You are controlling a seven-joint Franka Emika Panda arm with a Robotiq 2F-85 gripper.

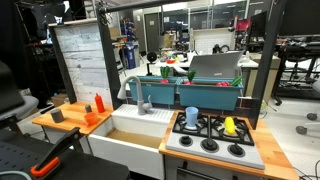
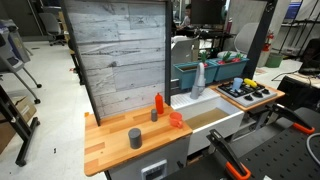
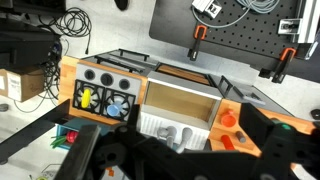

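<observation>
Seen from above in the wrist view, my gripper is open, its dark fingers spread apart with nothing held between them. Below it lies the toy kitchen with an empty sink basin. On the stove are a light blue cup and a yellow object. An orange bowl and a red bottle stand on the wooden counter left of the sink. Grey cups stand there too. The gripper cannot be made out in the exterior views.
A grey faucet rises behind the sink. Blue planter boxes line the back, and a white plank wall stands behind the counter. Black frame posts border the workspace. Bare counter remains around the cups.
</observation>
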